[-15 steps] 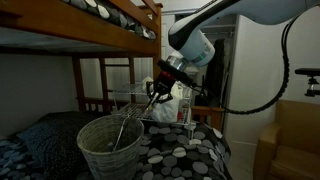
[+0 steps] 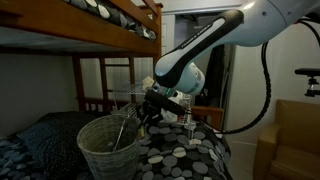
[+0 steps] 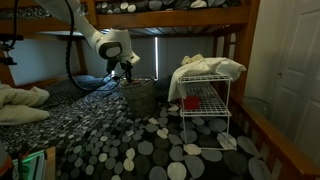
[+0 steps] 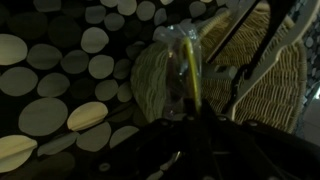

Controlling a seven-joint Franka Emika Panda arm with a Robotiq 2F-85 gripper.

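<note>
My gripper is shut on a clear, shiny item with a yellow strip [image 4: 188, 62], which looks like thin plastic; exactly what it is I cannot tell. In exterior view 1, the gripper [image 2: 149, 108] hangs close to the right side of a round woven basket [image 2: 100, 160], at about the height of its rim. Seen from the wrist, the basket [image 4: 238, 55] lies past the fingers, with the clear item overlapping its near side. Long dark and light pieces [image 4: 262, 65] stick up inside the basket. Exterior view 2 shows the gripper [image 3: 124, 74] above the basket [image 3: 138, 98].
A dark bedspread with grey circles [image 2: 180, 160] lies under the basket. A white wire rack [image 3: 206, 105] holds a pale cloth bundle [image 3: 207, 67] on top and a red thing [image 3: 191, 102] below. A bunk [image 2: 70, 28] overhangs the left side. A brown armchair [image 2: 290, 140] stands at right.
In exterior view 1, my gripper has come down and a little to the left, nearer to the basket's rim. The basket has not moved.
</note>
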